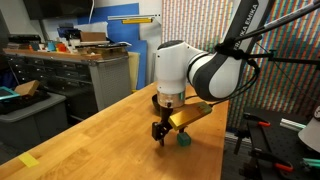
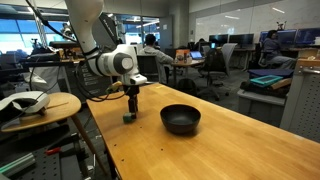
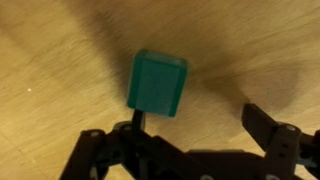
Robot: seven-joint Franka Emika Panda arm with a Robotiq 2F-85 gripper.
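A small green block [image 3: 157, 83] rests on the wooden table [image 1: 85, 142]. In the wrist view it is left of centre, close by the left finger's tip. My gripper is open, with bare wood showing between its fingertips. Exterior view 1 has the block [image 1: 184, 140] just right of the lowered gripper; in exterior view 2 the block [image 2: 128, 117] appears below and slightly left of it. Whether a finger touches the block I cannot tell.
A dark bowl [image 2: 180, 119] stands on the table, largely hidden behind the arm in exterior view 1. Beyond the bowl, much of the wooden surface is clear. A yellow tape strip [image 1: 28, 159] lies near the table's left edge.
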